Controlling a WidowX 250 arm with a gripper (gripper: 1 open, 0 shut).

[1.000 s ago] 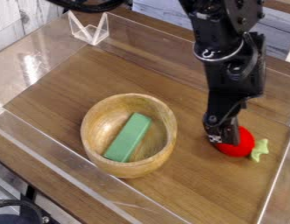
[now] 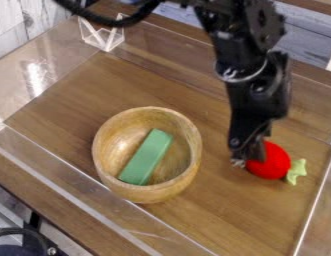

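Note:
My gripper (image 2: pixel 249 155) is low on the right of the table, its fingers at the upper left side of a red round fruit or vegetable (image 2: pixel 269 169) with a pale green piece (image 2: pixel 296 171) at its right. The fingertips are dark and partly blurred, so whether they grip the red object is hard to see. A wooden bowl (image 2: pixel 117 130) sits left of them, holding a green block (image 2: pixel 146 157).
A clear plastic stand sits at the back left. The table (image 2: pixel 61 100) is clear left of the bowl and in front of the red object. Raised edges run along its sides.
The arm has shifted and changed its angle slightly, with its upper part now a little further left. The bowl, block and red object look nearly unmoved.

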